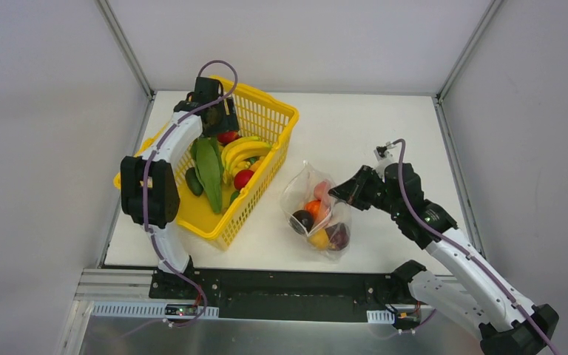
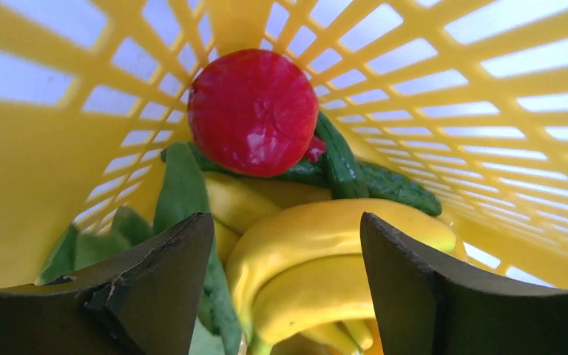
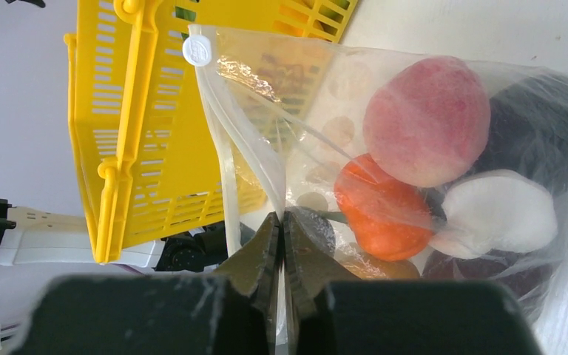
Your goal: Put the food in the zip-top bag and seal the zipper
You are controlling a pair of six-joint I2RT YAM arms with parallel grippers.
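Observation:
My left gripper is open, pointing down into the yellow basket's back end [image 1: 281,140], above bananas [image 2: 310,229], green leaves [image 2: 177,192], cucumbers [image 2: 399,185] and a red fruit [image 2: 251,111], nothing between its fingers. The clear zip top bag [image 1: 296,192] lies right of the basket, holding a peach [image 3: 425,118], an orange piece [image 3: 381,207], a white piece [image 3: 499,211] and darker items. My right gripper is shut at the bag's opening, on the edge with the zipper [image 3: 248,133]; a white slider shows at that edge's end.
More food, including a red fruit [image 1: 243,179], lies in the basket's front part. White table surface [image 1: 362,118] is clear behind and right of the bag. Walls stand close on the left, back and right.

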